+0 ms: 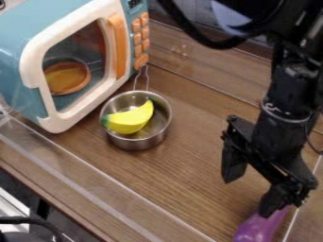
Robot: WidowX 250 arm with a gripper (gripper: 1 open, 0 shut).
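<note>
My black gripper (252,178) is low at the right, open, its fingers over a purple eggplant (256,229) near the bottom edge; the eggplant's upper end is partly hidden behind a finger. A yellow banana-like fruit (127,119) sits in a steel bowl (136,141) at the centre left.
A toy microwave (55,106) with an orange plate inside stands at the upper left, its door open or see-through. Bare wooden table (151,189) lies between bowl and gripper. A dark cable shows at the lower left.
</note>
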